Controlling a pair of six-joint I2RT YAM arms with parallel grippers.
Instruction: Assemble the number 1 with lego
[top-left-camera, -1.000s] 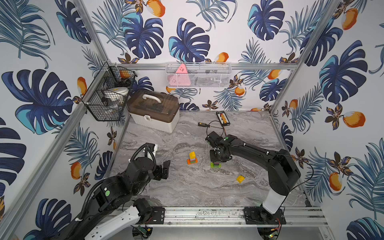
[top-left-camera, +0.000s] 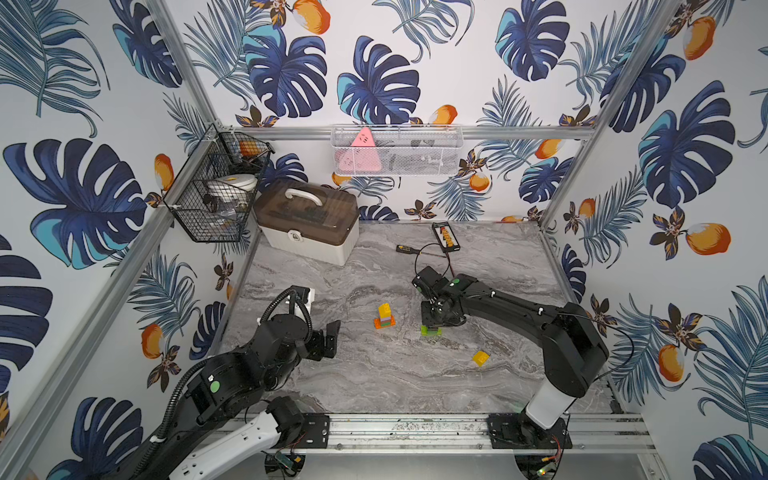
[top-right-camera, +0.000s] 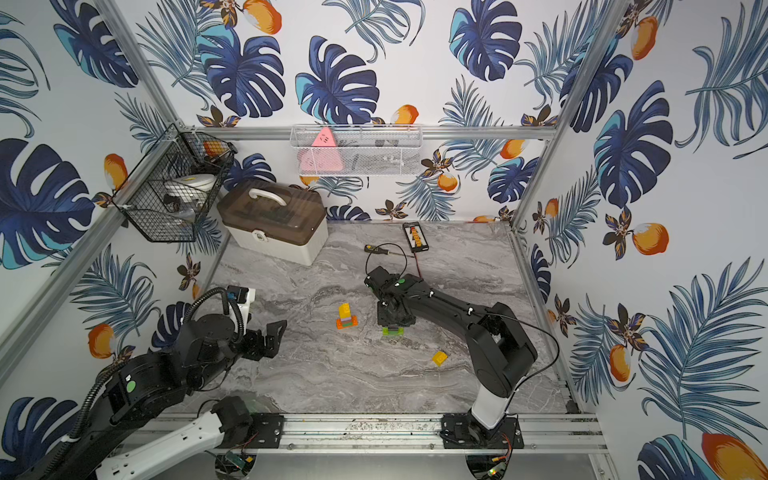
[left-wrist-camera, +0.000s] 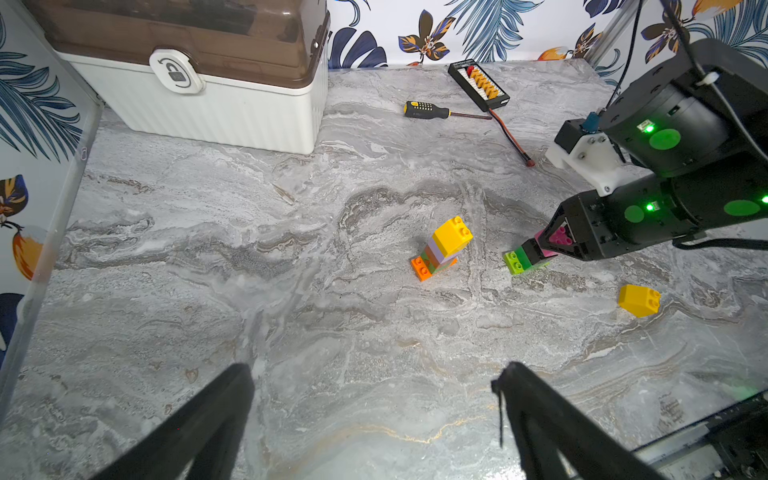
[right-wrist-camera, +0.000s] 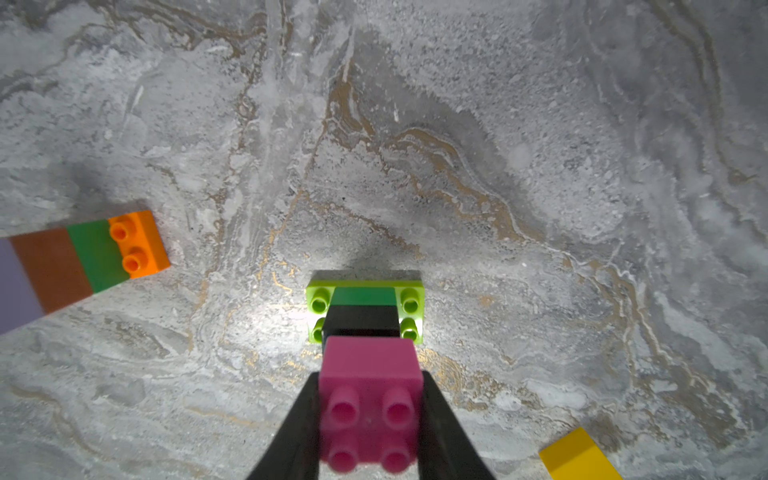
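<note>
In the right wrist view, a light green base brick (right-wrist-camera: 365, 284) lies on the table, carrying a dark green brick (right-wrist-camera: 364, 296) and a black brick (right-wrist-camera: 361, 318). My right gripper is shut on a pink brick (right-wrist-camera: 370, 360) at the top of this stack; whether it is fully seated cannot be told. Left of it stands a tower with an orange base (left-wrist-camera: 421, 267) and a yellow slanted top (left-wrist-camera: 452, 236). Another yellow slanted brick (left-wrist-camera: 639, 300) lies loose to the right. My left gripper hovers open and empty over the table's left side.
A tool case (top-left-camera: 308, 220) fills the back left of the table. A screwdriver (left-wrist-camera: 428, 110) and a black terminal block (left-wrist-camera: 478, 85) with a cable lie at the back. The front and left of the table are otherwise clear.
My right gripper has lowered slightly over the green base and shifted a little to the right. The left arm, the tower and the loose yellow brick have stayed put.
</note>
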